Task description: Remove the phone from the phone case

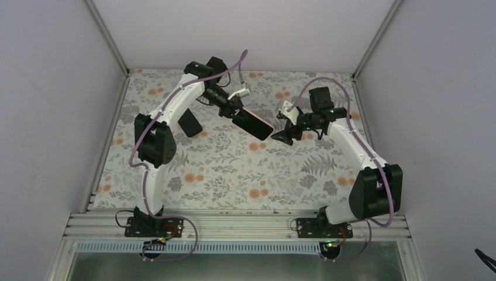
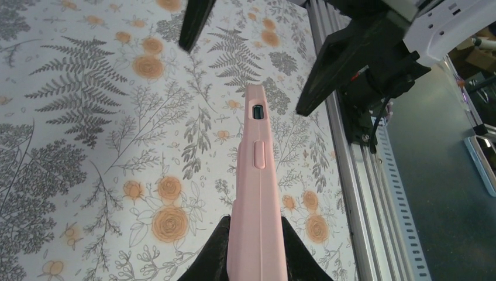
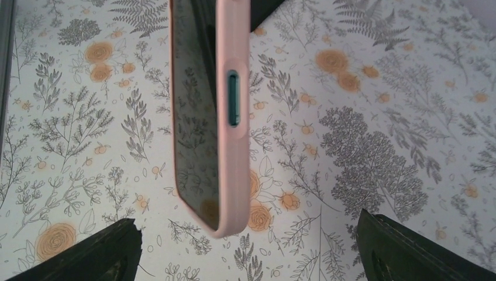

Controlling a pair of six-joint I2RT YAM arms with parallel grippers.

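Note:
A dark-screened phone (image 1: 252,124) in a pink case (image 2: 257,170) is held off the table, tilted. My left gripper (image 1: 235,110) is shut on its upper left end. In the left wrist view, the case's side edge runs upward between the pads. My right gripper (image 1: 282,129) stands open just past the lower right end, touching nothing that I can see. In the right wrist view, the pink rim (image 3: 234,175) hangs between the widely parted fingers, and a dark reflective face shows inside it. The phone looks to be inside the case.
A flat black rectangle (image 1: 190,123) lies on the flowered table (image 1: 228,181), left of the held phone. The front and middle of the table are clear. Cables loop along both arms.

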